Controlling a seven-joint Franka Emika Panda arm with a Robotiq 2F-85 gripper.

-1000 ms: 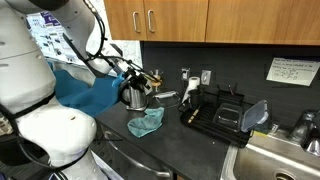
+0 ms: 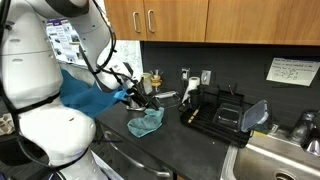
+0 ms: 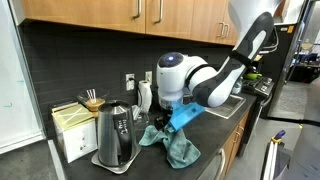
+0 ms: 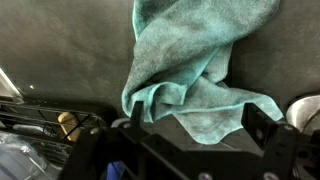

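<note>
A crumpled teal cloth (image 2: 147, 122) lies on the dark counter in exterior view 1. In exterior view 2 the same cloth (image 3: 181, 149) shows to the right of the steel kettle, partly behind the arm. My gripper (image 2: 147, 101) points down just above the cloth's back part in exterior view 1. From the wrist, the cloth (image 4: 185, 60) spreads up the middle, with a folded lower end between the two fingers. My gripper is open, its fingers wide apart and nothing held. Whether the fingertips touch the cloth cannot be told.
A black dish rack (image 2: 218, 115) and a sink (image 2: 270, 163) stand to the right in exterior view 1. Near the arm are a steel kettle (image 3: 117, 133) and a cream toaster (image 3: 76, 135). Bare counter (image 2: 190, 148) lies right of the cloth.
My arm has swung across and lowered, bringing the gripper from beside the kettle area down toward the cloth. The cloth looks unmoved.
</note>
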